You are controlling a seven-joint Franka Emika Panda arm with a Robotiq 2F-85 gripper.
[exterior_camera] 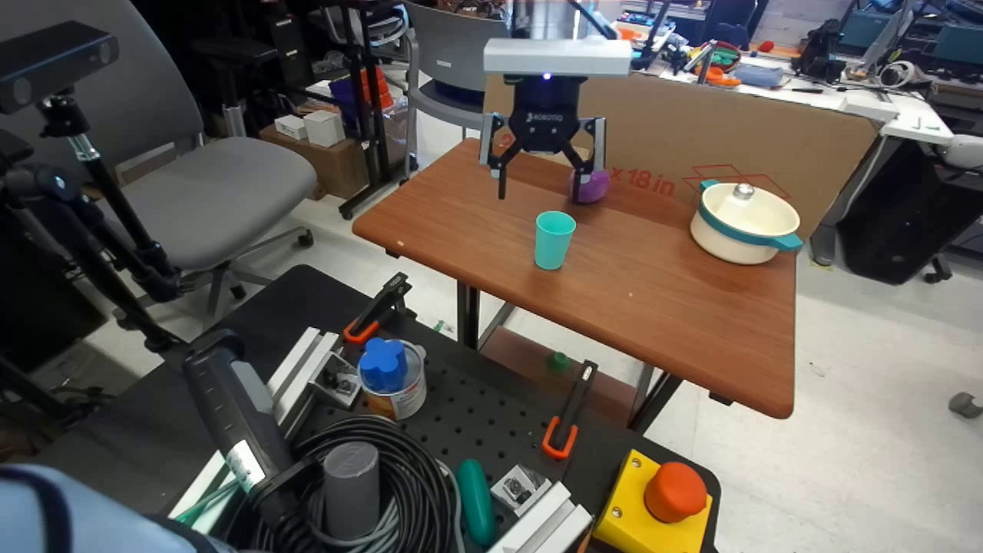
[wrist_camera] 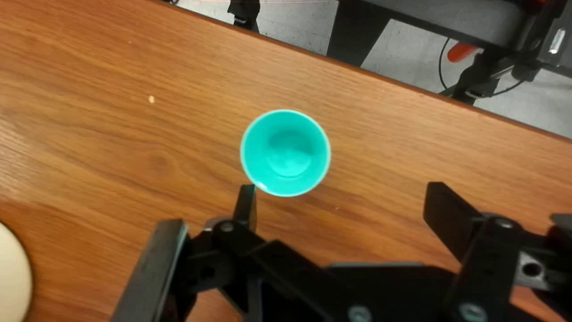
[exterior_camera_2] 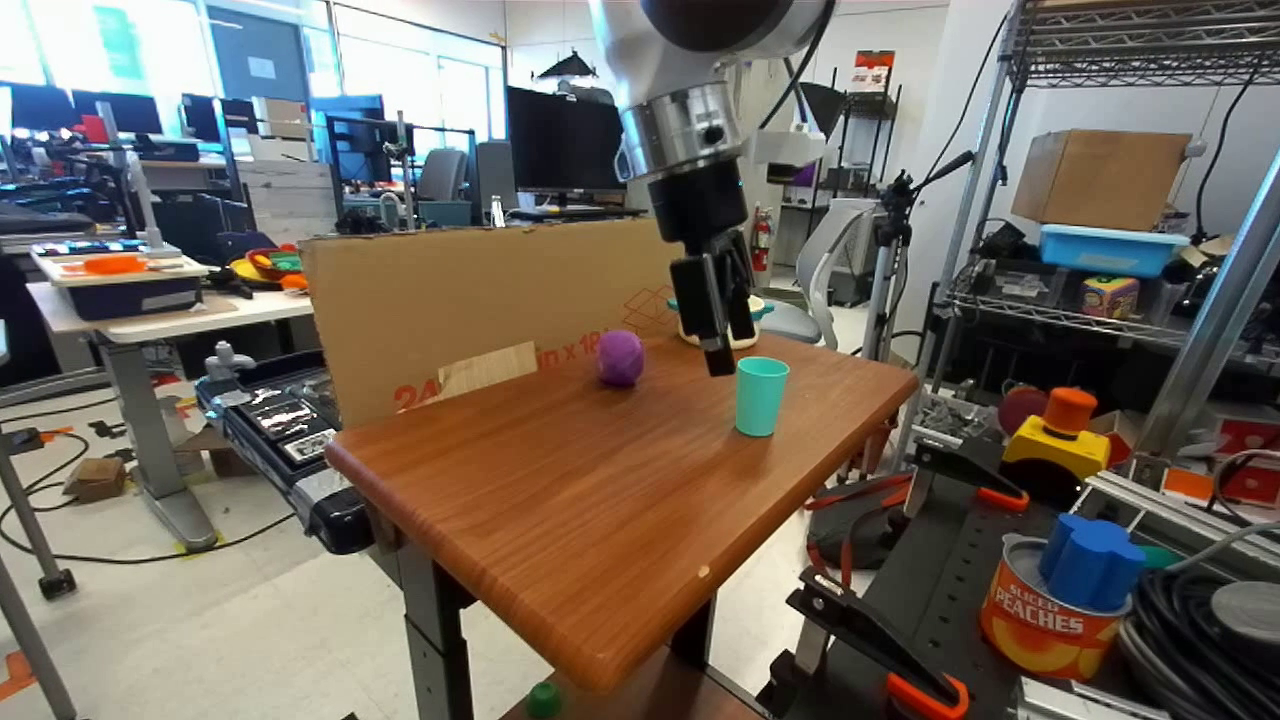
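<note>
A teal cup (exterior_camera: 554, 241) stands upright on the brown table, and the wrist view looks down into the cup (wrist_camera: 285, 153), which appears empty. Above the table and behind the cup, as exterior view 1 sees it, hangs my gripper (exterior_camera: 540, 192), its fingers wide apart with nothing between them. In the wrist view the left fingertip (wrist_camera: 246, 206) appears just below the cup's rim, while the other finger is far to the right. A purple ball (exterior_camera_2: 620, 358) rests near the cardboard; in exterior view 1 one finger partly covers it.
A cream pot (exterior_camera: 744, 224) with teal handles and a lid sits at the table's right end. Upright cardboard (exterior_camera_2: 480, 300) walls the table's back side. Bare tabletop (exterior_camera_2: 540, 492) spreads to the left in exterior view 2. The cup is fairly near the front edge.
</note>
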